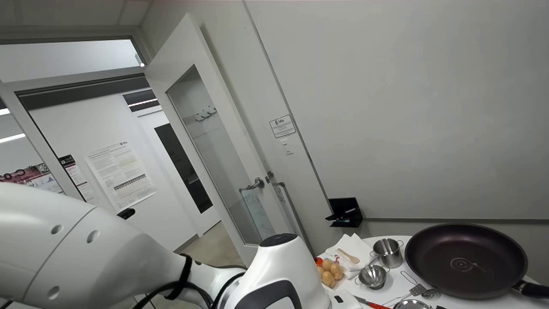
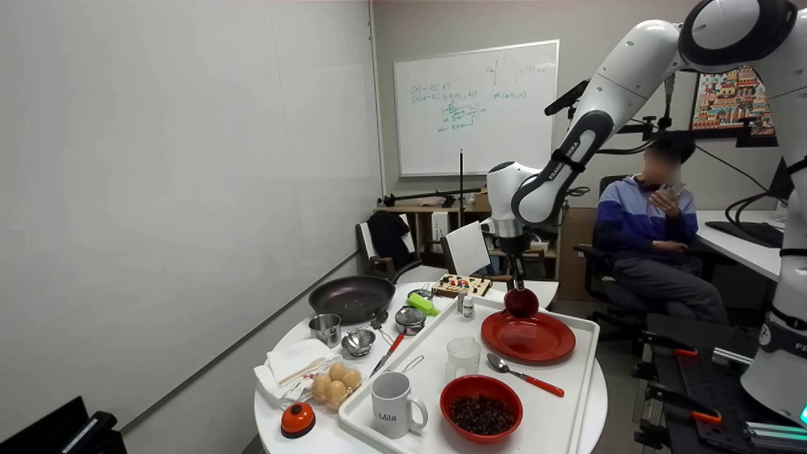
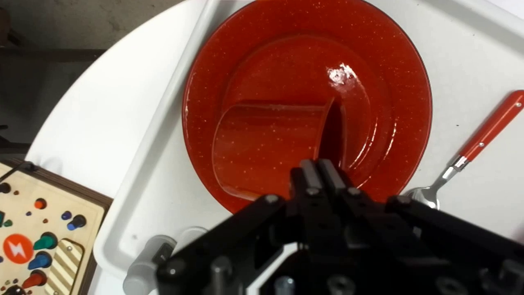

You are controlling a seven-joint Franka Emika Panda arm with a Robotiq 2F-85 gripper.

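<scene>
A red speckled mug point(image 3: 275, 147) is tipped on its side in the wrist view, its mouth turned to the right. My gripper is shut on the mug, with the fingertips at its near side by the rim; the handle is hidden. Behind the mug lies a red plate point(image 3: 314, 59) on a white tray. In exterior view 2 the mug point(image 2: 521, 302) hangs from the gripper point(image 2: 519, 284) over the far part of the plate point(image 2: 529, 340). Whether mug and plate touch is hard to tell.
On the tray point(image 2: 355, 415) stand a red bowl point(image 2: 481, 432) of dark pieces, a white mug point(image 2: 389, 408), a clear cup point(image 2: 462, 355) and small bottles point(image 2: 468, 307). A red-handled spoon point(image 2: 537, 381) lies near the plate. A frying pan point(image 2: 354, 298) occupies the table's left side.
</scene>
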